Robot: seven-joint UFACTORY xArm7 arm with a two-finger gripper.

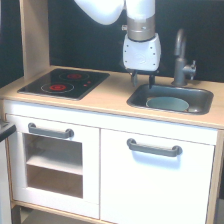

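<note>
My gripper [143, 80] hangs pointing down over the back left part of the dark sink [200, 103]. Its two dark fingers look spread apart, and nothing shows between them, though they are small here. A pale teal-green, round-edged thing [167, 104], perhaps a pan or plate, lies inside the sink, below and to the right of the fingers.
A grey faucet [181, 62] rises behind the sink, right of my gripper. The black stovetop [64, 83] is at the left of the wooden counter [112, 92]. Below are an oven door opening [54, 165] and a white cabinet door [150, 180].
</note>
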